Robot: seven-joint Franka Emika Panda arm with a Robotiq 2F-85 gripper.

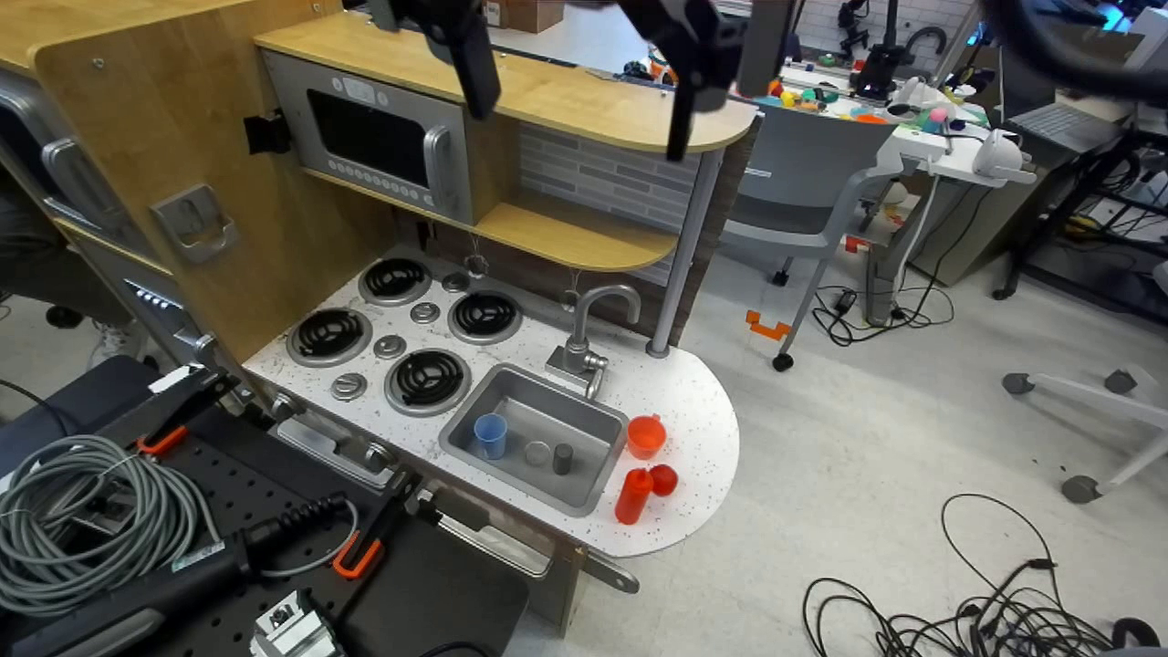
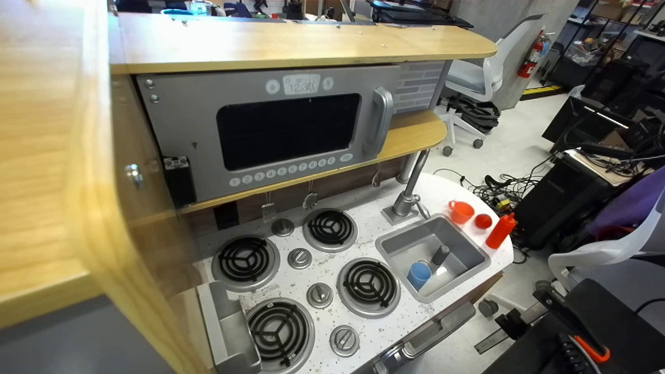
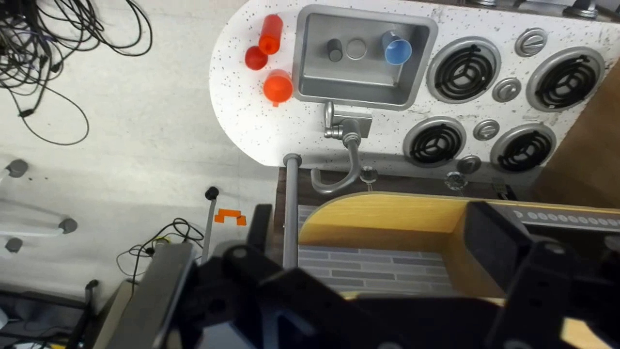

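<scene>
My gripper [image 1: 578, 130] hangs at the top of exterior view 1, above the upper shelf, its dark fingers [image 1: 476, 75] spread wide. In the wrist view the gripper is likewise open, with nothing held between its fingers. A blue cup [image 2: 419, 274] and a small dark grey cylinder [image 3: 334, 50] are in the grey sink [image 1: 515, 378]. On the counter to the right of the sink stand an orange-red cup [image 1: 646, 437], a red ball [image 1: 663, 478] and a red bottle [image 1: 634, 496]. Exterior view 2 does not show the gripper.
A closed toy microwave [image 2: 293, 124] sits beneath the wooden top shelf [image 2: 299, 43]. The faucet [image 1: 597, 318] and a grey post [image 3: 291, 209] rise behind the sink. Several black-coiled burners [image 2: 369, 285] occupy the left side. The counter's rounded end [image 3: 244, 128] has bare space.
</scene>
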